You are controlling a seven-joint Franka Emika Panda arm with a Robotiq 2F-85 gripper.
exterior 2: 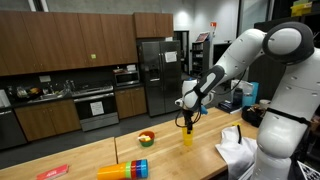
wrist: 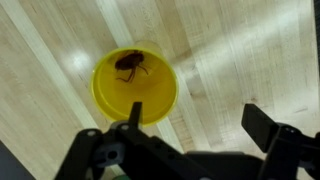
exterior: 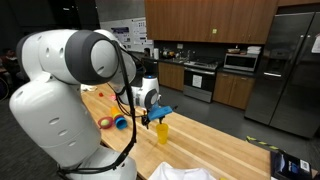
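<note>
A yellow cup (exterior: 162,136) stands on the wooden table, and it also shows in exterior view 2 as a yellow shape (exterior 2: 187,138) under the hand. From above, the wrist view looks into its round mouth (wrist: 125,98), where a dark brown insect-like object (wrist: 130,61) with thin legs shows near one side. My gripper is open, its dark fingers spread apart with nothing held between them. One finger overlaps the cup's near rim in that view; the other is over bare wood. Whether either touches the cup, I cannot tell.
White cloth or paper (exterior 2: 237,148) lies near the robot's base. An orange-and-blue cylinder (exterior 2: 116,168), a bowl of coloured items (exterior 2: 146,137) and a pink block (exterior 2: 52,170) sit elsewhere on the table. Wood to the right of the cup is clear in exterior view 1.
</note>
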